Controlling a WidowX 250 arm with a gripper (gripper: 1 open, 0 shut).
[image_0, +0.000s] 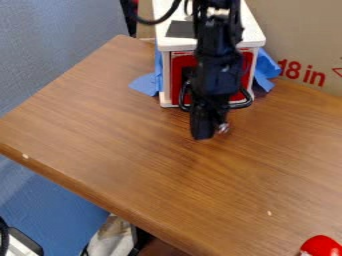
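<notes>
My black gripper (214, 129) hangs low over the wooden table (134, 180), in front of a white box with a red front panel (179, 75). Its fingertips are dark and small, with something pale by them; whether they are open or shut is unclear. Black cables loop around the arm. Blue tape (147, 84) shows either side of the box.
A cardboard panel (305, 40) with red print stands behind at the right. A red object (321, 247) lies at the bottom right corner. The table's left and middle are bare, with its edge dropping to a blue surface.
</notes>
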